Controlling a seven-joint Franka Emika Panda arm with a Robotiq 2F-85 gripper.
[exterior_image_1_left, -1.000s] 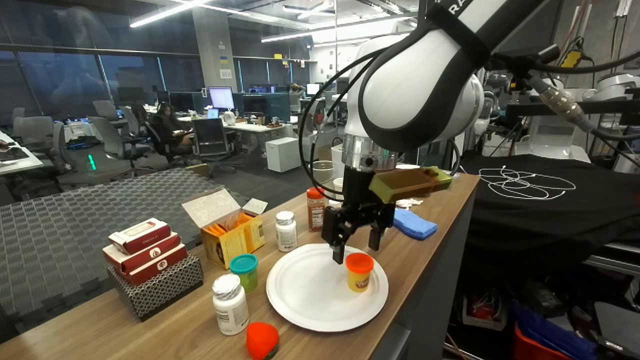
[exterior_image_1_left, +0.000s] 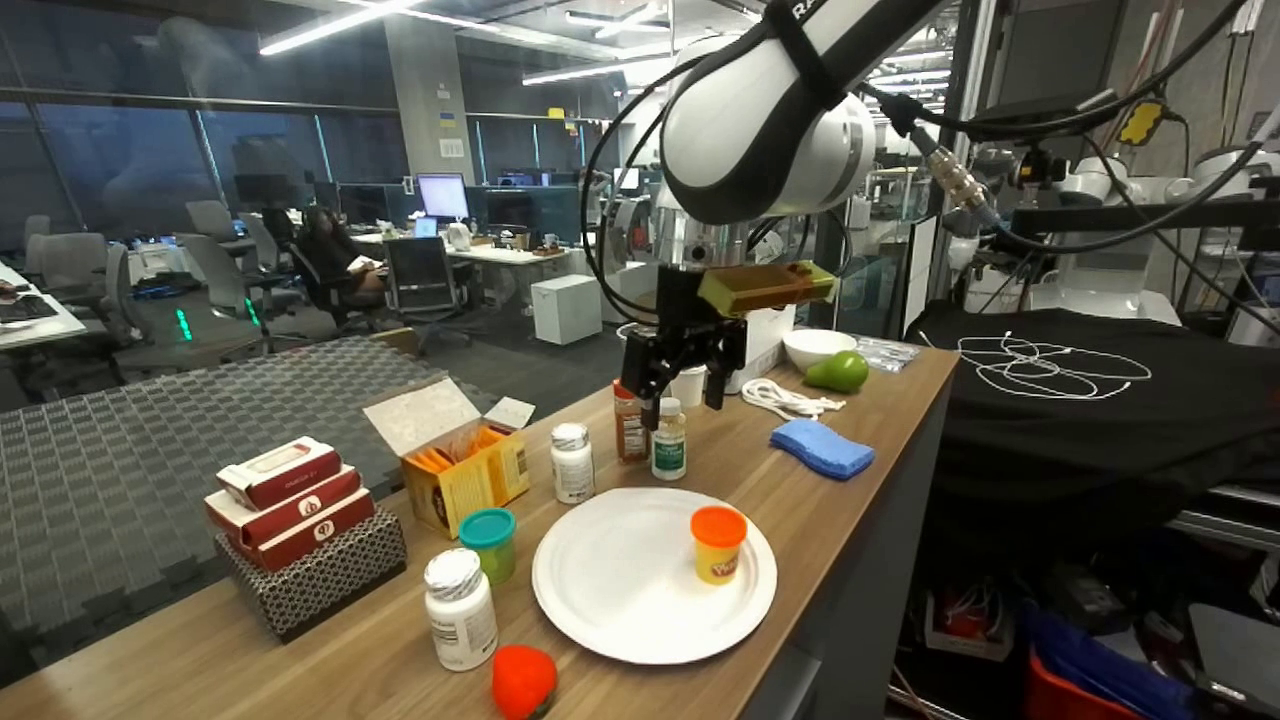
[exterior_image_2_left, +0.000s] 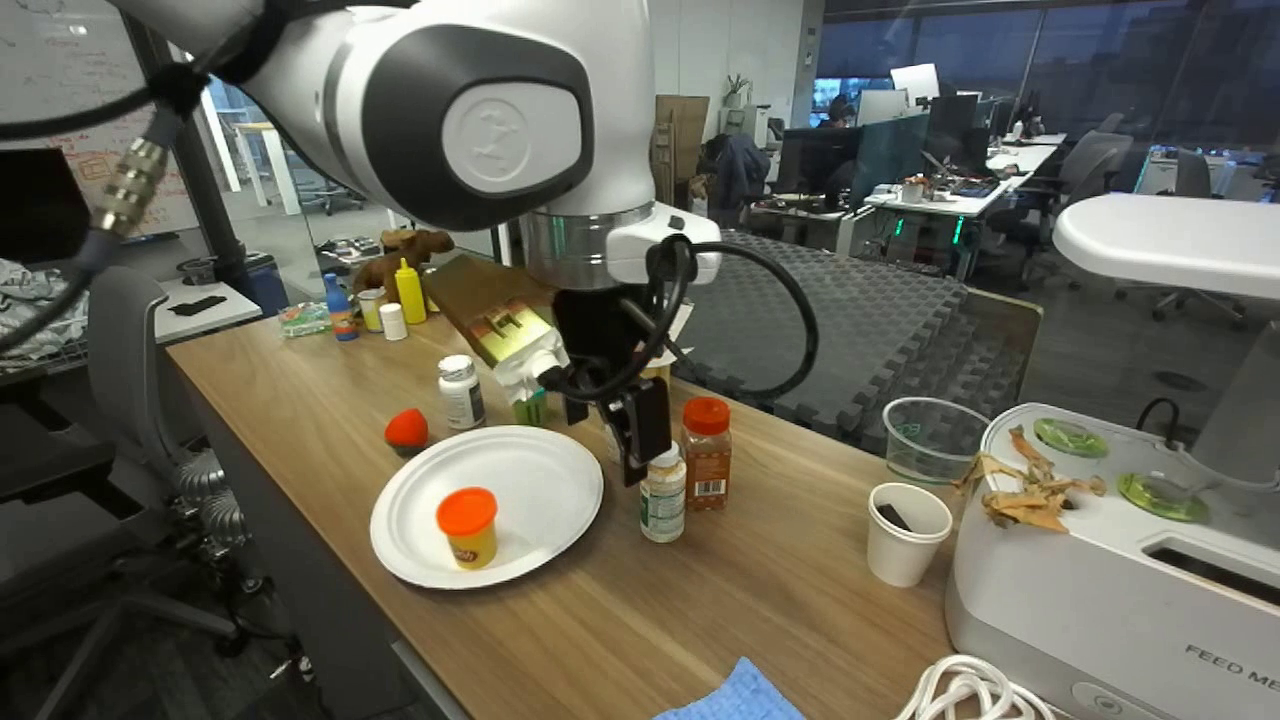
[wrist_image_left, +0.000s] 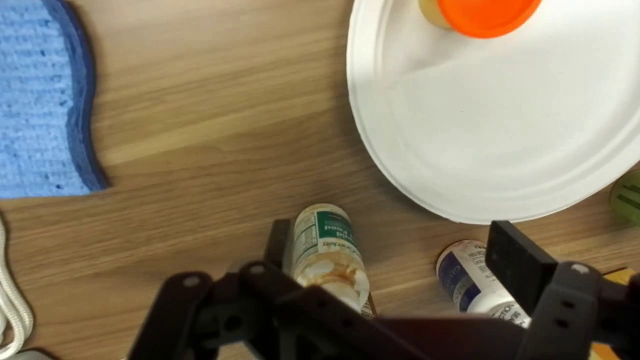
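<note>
A yellow tub with an orange lid (exterior_image_1_left: 719, 542) stands upright on the white plate (exterior_image_1_left: 612, 600), toward the plate's right side. My gripper (exterior_image_1_left: 685, 406) is apart from the plate, raised over the table near a small bottle with a green label (exterior_image_1_left: 668, 446). In the wrist view the gripper has its fingers wide apart. That green-labelled bottle (wrist_image_left: 330, 240) shows close beside the left finger, and a white bottle with a blue label (wrist_image_left: 471, 279) is partly covered by the right one. Nothing is gripped.
A red-capped spice bottle (exterior_image_2_left: 707, 451) stands right beside the green-labelled one. A blue sponge (exterior_image_1_left: 822, 448), white cord (exterior_image_1_left: 786, 396) and green pear (exterior_image_1_left: 837, 371) lie farther back. An open tea box (exterior_image_1_left: 465, 474) and a teal-lidded tub (exterior_image_1_left: 488, 540) line the plate's left.
My gripper has risen from just above the orange-lidded tub and moved back, away from the plate, to the green-labelled bottle. The tub stands in the same place on the plate.
</note>
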